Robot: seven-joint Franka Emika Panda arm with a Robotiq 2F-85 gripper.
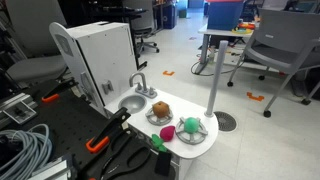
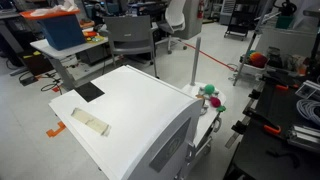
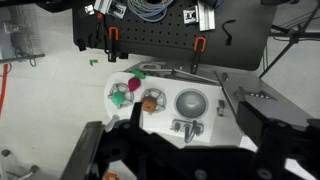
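A green round item (image 1: 190, 126) rests on a metal burner-like ring of the white counter (image 1: 205, 146). Another ring holds a brown round item (image 1: 160, 108), and a magenta item (image 1: 167, 132) lies between them. Behind these are a metal basin (image 1: 131, 103) and a small faucet (image 1: 143, 83). From above, the wrist view shows the same green item (image 3: 118, 99), magenta item (image 3: 134, 84), brown item (image 3: 149, 104) and basin (image 3: 191, 103). Dark parts of my gripper fill the bottom of that view, spread apart, with nothing seen held between them.
A black table (image 3: 160, 54) with orange-handled clamps and a coiled cable (image 3: 150, 10) borders the counter. A tall white cabinet (image 1: 97, 60) and a thin white post (image 1: 217, 77) rise from the counter unit. Open floor and chairs lie beyond.
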